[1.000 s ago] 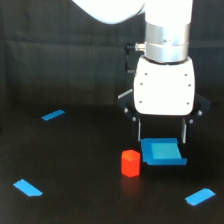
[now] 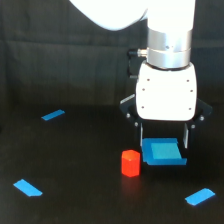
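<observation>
My gripper [image 2: 163, 143] points down at the right of the view, its two thin dark fingers standing wide apart. Between and just behind or below the fingertips lies a blue piece [image 2: 164, 152], with a lighter square face and darker blue around it. Whether the fingers touch it cannot be made out. A red block [image 2: 130, 163] stands upright on the dark table, just left of the blue piece and outside the fingers.
Blue tape strips mark the dark table at back left [image 2: 53, 115], front left [image 2: 27, 188] and front right [image 2: 200, 197]. Free room lies across the left and the front middle.
The gripper has come down a little toward the blue piece, its fingers still apart. The red block and the blue piece have not moved.
</observation>
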